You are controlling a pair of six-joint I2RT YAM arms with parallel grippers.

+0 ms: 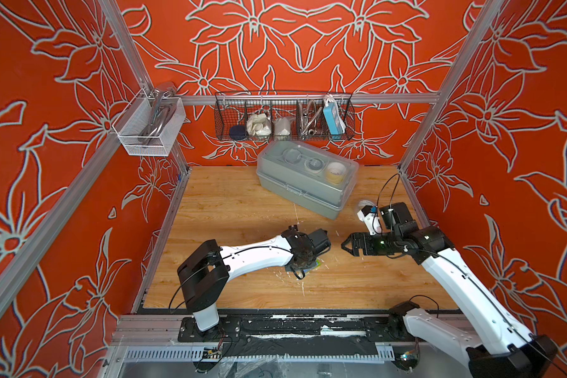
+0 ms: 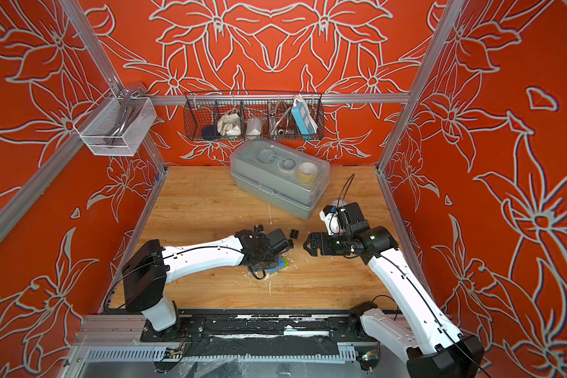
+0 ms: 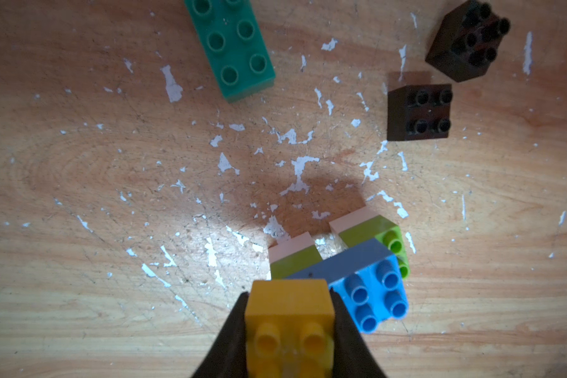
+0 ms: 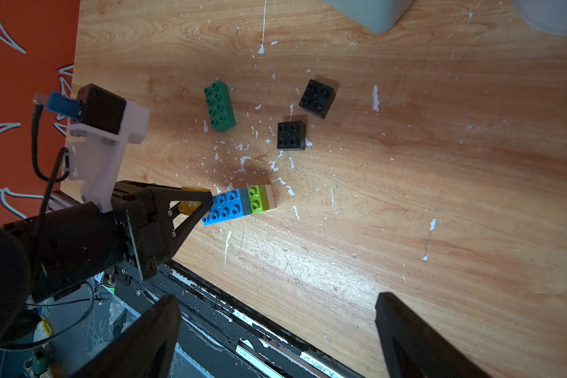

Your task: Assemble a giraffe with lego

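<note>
My left gripper is shut on a yellow brick, held just over an assembly on the table: a blue brick on top of light green bricks with pale pink bases. A dark green brick and two black bricks lie loose behind it. The left arm hides most of the assembly in both top views. My right gripper stands open and empty above the table's right side.
A grey lidded box occupies the back of the table, with a clear round container behind my right gripper. Wire baskets hang on the back and left walls. The table's back left is clear.
</note>
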